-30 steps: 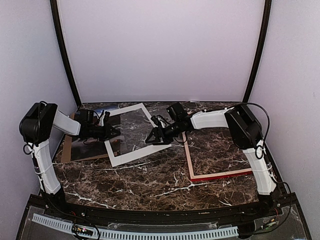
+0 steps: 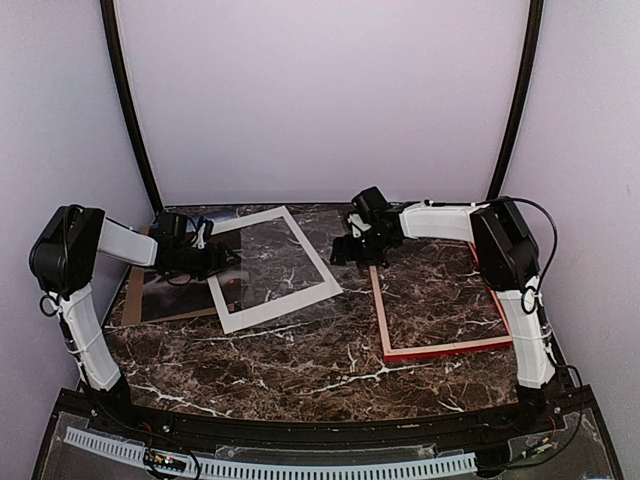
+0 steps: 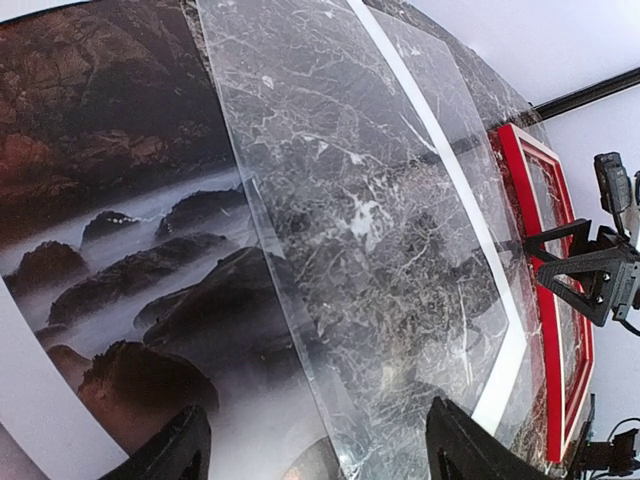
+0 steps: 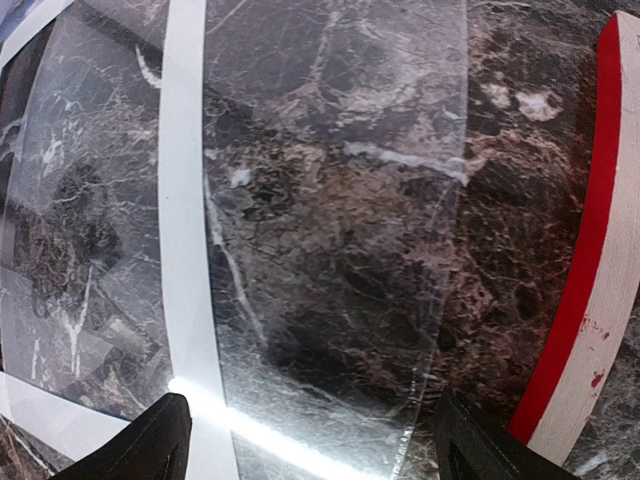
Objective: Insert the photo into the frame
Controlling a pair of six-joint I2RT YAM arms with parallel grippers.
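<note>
The dark landscape photo lies at the left of the table, its rocks and mist plain in the left wrist view. A white mat partly overlaps it, lying askew, with a clear sheet over the mat's opening. At the right lies the red frame, its dark marble inside bare. My left gripper is open above the overlap of photo and mat, nothing between its fingers. Open and empty too, my right gripper hovers between mat and frame; the frame's red side runs to its right.
A blue-grey picture shows partly behind the mat at the back left. The front of the marble table is clear. White walls enclose the left, right and back.
My right gripper has moved rightward and back, from over the mat's front right corner to the strip between mat and frame. The left arm has shifted slightly left. Mat and frame look unmoved.
</note>
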